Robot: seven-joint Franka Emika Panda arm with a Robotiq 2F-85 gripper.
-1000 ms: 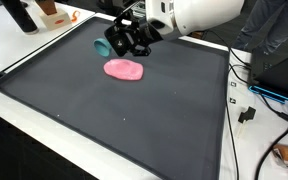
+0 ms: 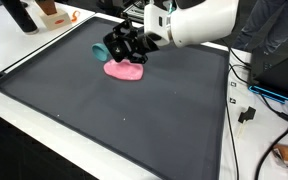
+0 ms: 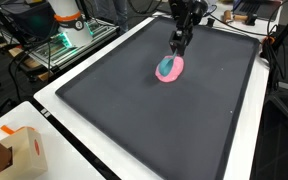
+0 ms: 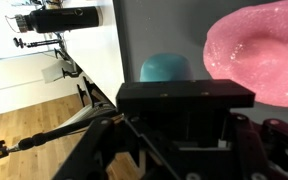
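A teal rounded object (image 2: 99,52), perhaps a cup, is at the end of my gripper (image 2: 114,51). The fingers are shut on it. In the wrist view the teal object (image 4: 165,67) shows just past the black fingers (image 4: 184,92), which hide the rest of it. Beside it, a flat pink piece (image 2: 123,70) lies on the dark tabletop. From the second exterior view, the teal object (image 3: 166,66) overlaps the pink piece (image 3: 174,72), below my gripper (image 3: 175,50). Whether the teal object touches the table or the pink piece, I cannot tell.
The dark tabletop (image 2: 134,115) is bare toward the front, with a pale border around it. Cables (image 2: 242,72) run past its right side. A white-and-brown box (image 3: 26,152) stands off the table's near left corner in the second exterior view.
My gripper has come down with the teal object, closer to the tabletop and the pink piece. The pink piece has stayed in place.
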